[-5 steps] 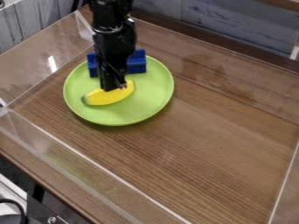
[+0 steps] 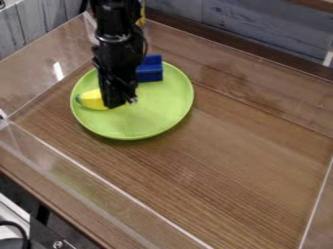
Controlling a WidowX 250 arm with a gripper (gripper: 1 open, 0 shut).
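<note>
A black arm reaches down from the top over a green plate (image 2: 150, 122) on the wooden table. Its gripper (image 2: 115, 95) is low over the plate's left part, beside and partly in front of a yellow elongated object (image 2: 89, 99), which looks like a toy vegetable or fruit. Whether anything is between the fingers is hard to see; the gripper looks shut. A blue block (image 2: 148, 71) sits at the back of the plate, right of the arm.
The table (image 2: 235, 146) is clear to the right and front. Grey walls (image 2: 247, 34) border the back. A small yellow item stands at the far back behind the arm.
The gripper has moved left and slightly down on the plate, and the yellow object has shifted left with it, now more hidden behind the gripper.
</note>
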